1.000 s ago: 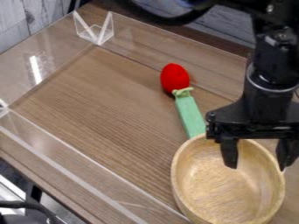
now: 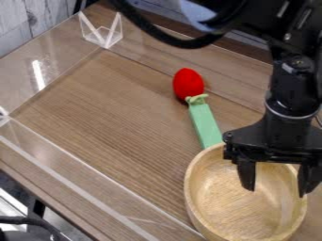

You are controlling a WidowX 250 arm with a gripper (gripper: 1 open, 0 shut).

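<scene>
My gripper [image 2: 270,168] is at the right, low over a pale yellow bowl [image 2: 233,212], its two dark fingers apart above the bowl's upper part with nothing seen between them. A green bar [image 2: 202,123] lies just beyond the bowl's upper left, partly hidden near the arm. A red rounded object [image 2: 189,81] lies at the bar's top end.
The wooden table [image 2: 94,127] is largely clear at the left and middle. A clear wire-like or plastic item [image 2: 102,30] sits at the top left. The dark arm fills much of the right side.
My gripper has shifted and tilted slightly over the bowl, its fingertips now a little lower in view than a second ago. The bowl, bar and red object are unmoved.
</scene>
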